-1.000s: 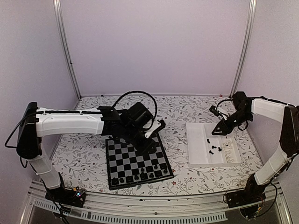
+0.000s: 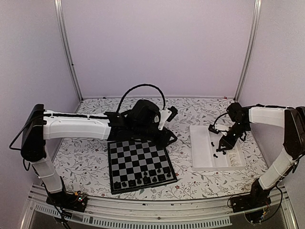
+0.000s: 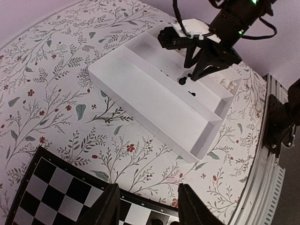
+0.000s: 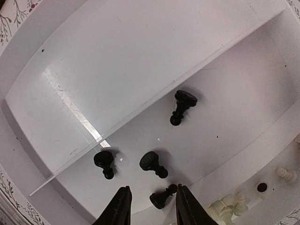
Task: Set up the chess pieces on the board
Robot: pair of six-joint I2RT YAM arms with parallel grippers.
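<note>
The checkered board [image 2: 125,167] has several dark pieces along its near part. My left gripper hangs above the board's back right, open with nothing between its fingers. A white divided tray [image 2: 201,148] lies to the right. In it lie several black pieces, among them pawns [image 4: 181,105], and another [image 4: 159,198] just beyond the fingertips of my right gripper, which stands open over them. White pieces [image 4: 286,176] lie in the tray's outer compartment.
Flowered table surface [image 2: 81,157] is clear left of the board and between board and tray. Side walls and a back wall bound the space.
My left arm rose toward the back and right from over the board. My right gripper descended toward the near side, down over the black pieces in the tray.
</note>
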